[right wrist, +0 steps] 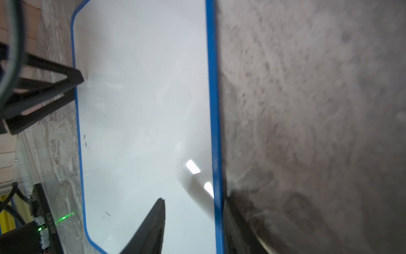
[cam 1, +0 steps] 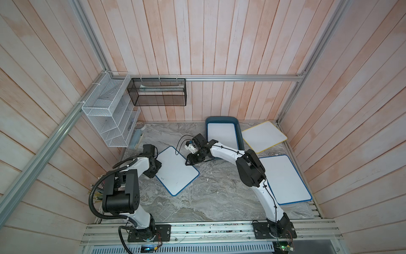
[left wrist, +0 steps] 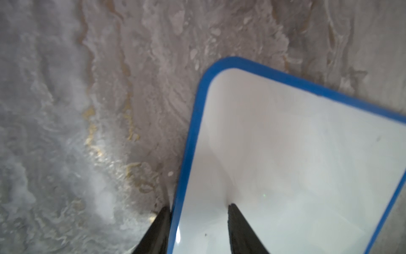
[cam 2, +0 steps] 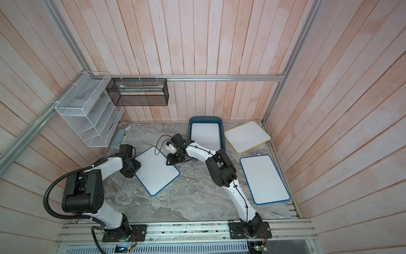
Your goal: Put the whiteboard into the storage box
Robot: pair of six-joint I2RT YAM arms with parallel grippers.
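A blue-edged whiteboard (cam 1: 174, 173) lies flat and turned at an angle on the table between both arms. At its left edge, my left gripper is part open, its fingers on either side of the blue rim; one fingertip (left wrist: 162, 226) is close against the rim's outer side. At the opposite edge, my right gripper stands open across the rim, one finger (right wrist: 154, 224) over the white face and the other beside the outer side. The dark teal storage box (cam 1: 222, 119) stands at the back and has a white board inside.
Right of the box lies a yellow-edged whiteboard (cam 1: 264, 136); another blue-edged whiteboard (cam 1: 286, 180) lies in front of it. My right forearm crosses the box's front. White wire shelves (cam 1: 110, 114) and a black mesh basket (cam 1: 157, 98) hang at the back left. The front middle table is clear.
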